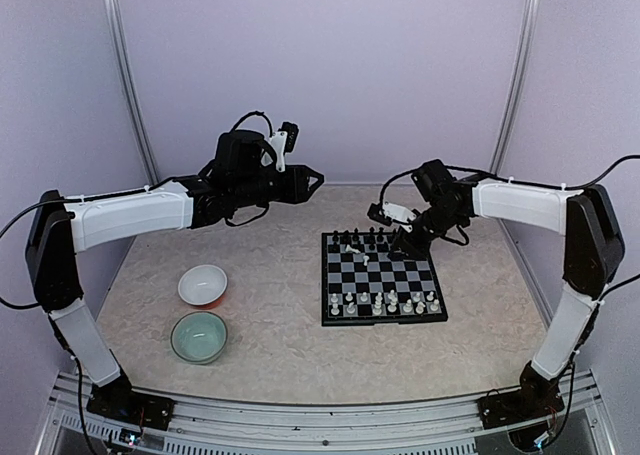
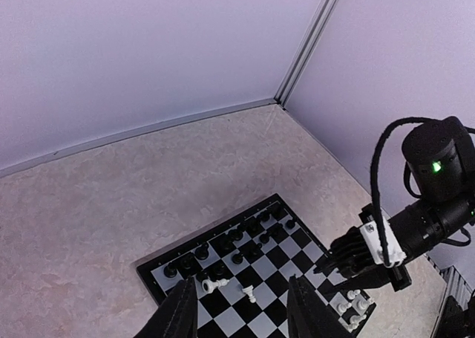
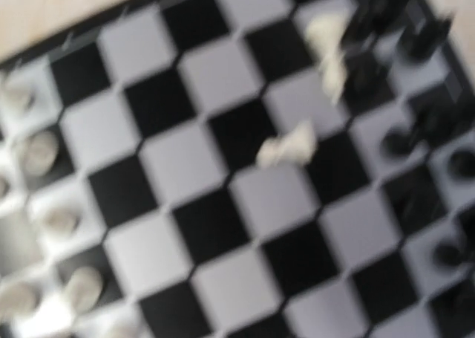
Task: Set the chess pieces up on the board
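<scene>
The chessboard (image 1: 384, 290) carries black pieces (image 1: 372, 239) along its far side and white pieces (image 1: 378, 305) in rows along its near side. Two white pieces lie on their sides among the squares: a larger one (image 3: 329, 52) by the black pieces and a smaller one (image 3: 289, 146) nearer the middle. My right gripper hangs over the board's right part, fingers apart, nothing seen between them; its fingers are outside the blurred right wrist view. Left of the board and high up, my left gripper is open and empty.
A white bowl (image 1: 203, 284) and a green bowl (image 1: 199, 337) stand on the left of the table. Bare table lies between them and the board. One square (image 3: 16, 241) among the white rows shows no piece.
</scene>
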